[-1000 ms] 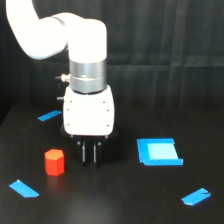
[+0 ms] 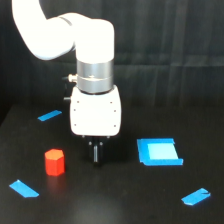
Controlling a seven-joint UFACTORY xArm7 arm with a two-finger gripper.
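A red block (image 2: 54, 162) stands on the dark table at the left. To its right, my gripper (image 2: 96, 153) points straight down, its two dark fingers close together. It looks shut, and nothing shows between the fingers. A clear gap separates it from the block. Farther right lies a pale square (image 2: 161, 151) with a blue tape border, also apart from the gripper.
Blue tape strips mark the table at the back left (image 2: 50, 115), front left (image 2: 24, 188) and front right (image 2: 196, 197). The table's front middle is bare. A dark curtain (image 2: 170, 60) hangs behind.
My gripper has shifted slightly to the right, and its fingers have drawn closer together. The red block and the blue-bordered square have not moved.
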